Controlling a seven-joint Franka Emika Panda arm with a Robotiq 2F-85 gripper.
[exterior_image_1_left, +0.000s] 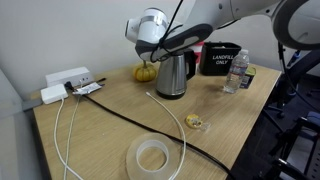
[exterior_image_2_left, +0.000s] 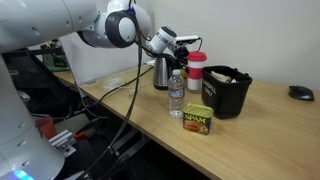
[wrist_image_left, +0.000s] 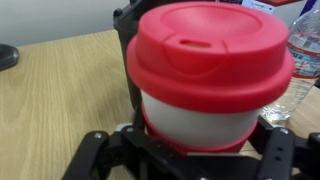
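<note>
A white cup with a red lid (wrist_image_left: 208, 45) fills the middle of the wrist view, upright and very close. My gripper has its dark fingers on either side of the cup's lower part; whether they press on it cannot be made out. In exterior view 2 the cup (exterior_image_2_left: 196, 72) appears upright beside the black bin, with the gripper end of the arm close behind it. Only a little red of the cup (exterior_image_1_left: 197, 51) shows in exterior view 1, behind the kettle. Whether its base touches the table is unclear.
A black landfill bin (exterior_image_2_left: 228, 98), a water bottle (exterior_image_2_left: 176, 95) and a Spam can (exterior_image_2_left: 197, 119) stand near the cup. The metal kettle (exterior_image_1_left: 173, 76) and a small pumpkin (exterior_image_1_left: 145, 72) are close to the arm. Cables and a tape roll (exterior_image_1_left: 133, 160) lie on the table.
</note>
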